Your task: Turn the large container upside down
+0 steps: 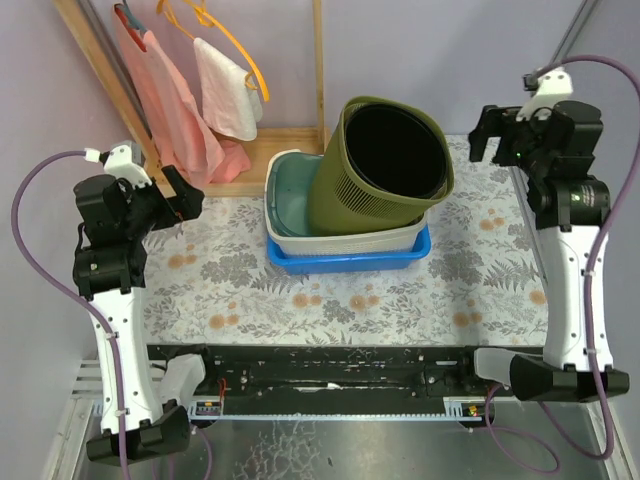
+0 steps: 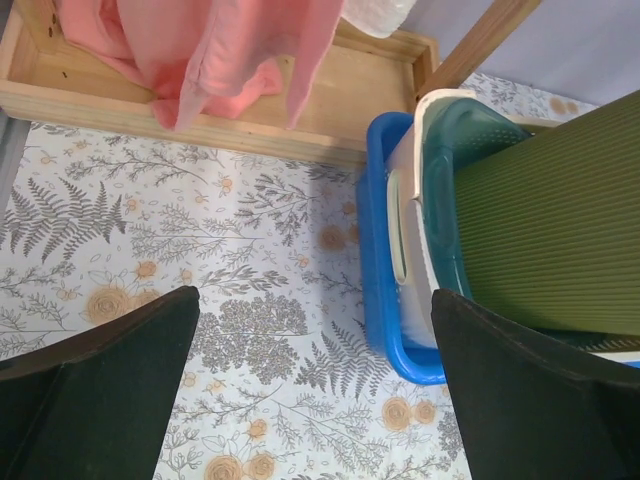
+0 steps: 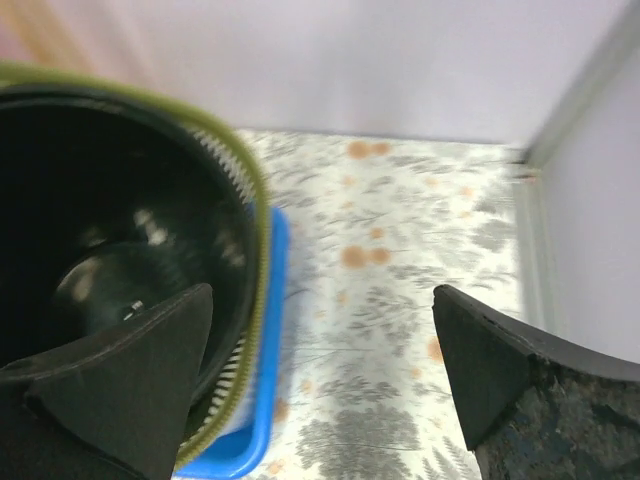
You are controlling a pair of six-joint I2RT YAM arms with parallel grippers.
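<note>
A large olive-green bin (image 1: 345, 207) with a black inside leans to the right, its mouth facing up and toward the camera. It rests in a stack made of a teal tub (image 1: 288, 195), a white basket (image 1: 350, 243) and a blue tray (image 1: 350, 263). My left gripper (image 1: 186, 195) is open over bare table to the left of the stack; patterned cloth and a corner of the blue tray and white basket show between its fingers. To the right of the bin's mouth, my right gripper (image 1: 488, 135) stands open and empty. In the right wrist view the bin's rim (image 3: 262, 260) appears beside its left finger.
Pink cloth (image 1: 165, 100) and a white cloth (image 1: 228, 90) hang at the back left, above a wooden tray (image 1: 255, 185). A wooden post (image 1: 320, 70) rises behind the stack. The patterned tabletop (image 1: 400, 310) is clear in front and on both sides.
</note>
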